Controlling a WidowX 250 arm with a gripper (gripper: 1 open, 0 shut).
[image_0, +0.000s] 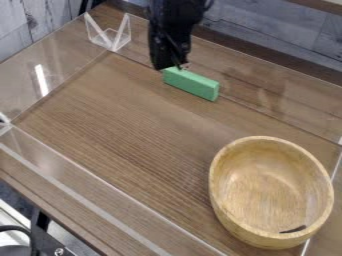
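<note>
My dark gripper hangs at the top centre of the camera view, blurred, above and just left of a green rectangular block lying flat on the wooden table. Its fingertips look close together, with nothing visible between them.
A large tan bowl sits at the lower right, with a small dark piece on its inner floor. A clear plastic object stands at the back left. The left and middle of the table are otherwise free.
</note>
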